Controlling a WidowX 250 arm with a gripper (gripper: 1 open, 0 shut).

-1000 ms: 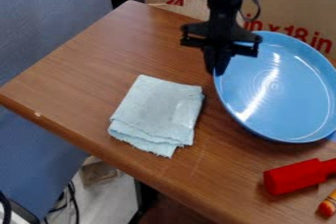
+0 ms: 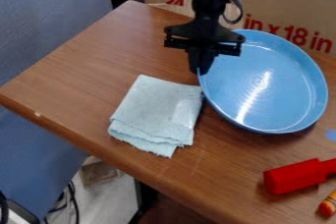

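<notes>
My black gripper (image 2: 202, 63) is over the left rim of a large blue plate (image 2: 262, 90), its fingers low at that rim; whether they grip it is hard to see. A folded pale blue cloth (image 2: 155, 115) lies on the wooden table left of and below the plate, close to it but apart from my gripper.
A red object (image 2: 296, 176) and a small orange-striped item (image 2: 328, 205) lie at the front right. The left part of the table (image 2: 92, 71) is clear. A cardboard box (image 2: 289, 2) stands behind.
My gripper and the plate have moved left from about a second ago, the plate now closer to the cloth and showing its whole right rim.
</notes>
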